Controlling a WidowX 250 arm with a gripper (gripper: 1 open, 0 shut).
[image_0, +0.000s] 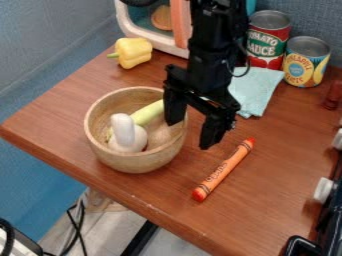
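Note:
My black gripper (194, 120) hangs just right of a wooden bowl (107, 155), its fingers pointing down over the table; whether it is open or shut is hard to make out. In the bowl lie a white mushroom-like object (127, 137) and a pale green long piece (147, 112). An orange crayon (223, 169) lies on the table below and right of my gripper.
Behind are a yellow pepper (131, 52), a light cloth (254, 93), a red can (267, 40), a yellow can (306, 64) and a small red bottle (334, 96). Black equipment (318, 230) lines the right edge.

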